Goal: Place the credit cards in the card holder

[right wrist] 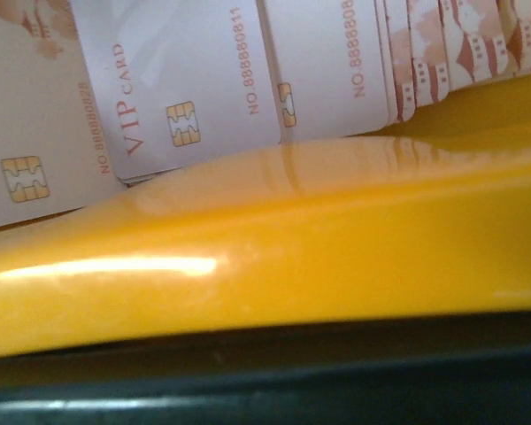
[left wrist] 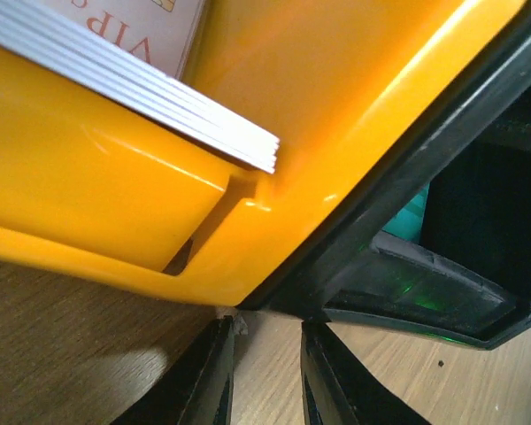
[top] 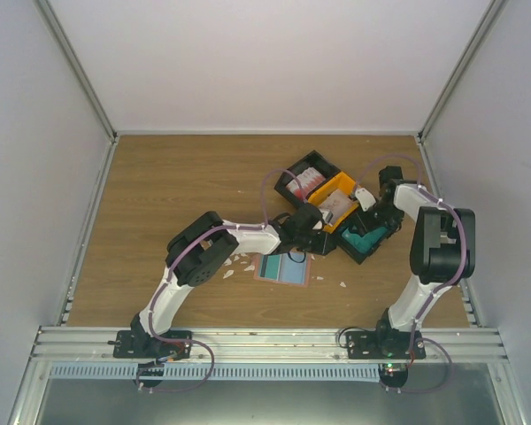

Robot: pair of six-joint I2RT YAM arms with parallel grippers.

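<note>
Pale VIP cards lie in the yellow box (left wrist: 115,190), several of them spread side by side. In the right wrist view a card (right wrist: 186,80) with a gold chip rises behind the box's yellow rim. My left gripper is at the lower corner of the boxes, its fingers standing apart on wood seen between them. The box edge sits just beyond those fingers. My right gripper (top: 365,208) is over the border of the yellow box and the black box with teal cards (top: 365,239). Its fingers are out of the right wrist view.
A black box with red-and-white cards (top: 307,180) adjoins the yellow one at the back. A flat pink-edged piece (top: 283,268) with teal and blue panels lies in front of the left gripper. Small pale scraps (top: 228,274) are scattered nearby. The table's left side is clear.
</note>
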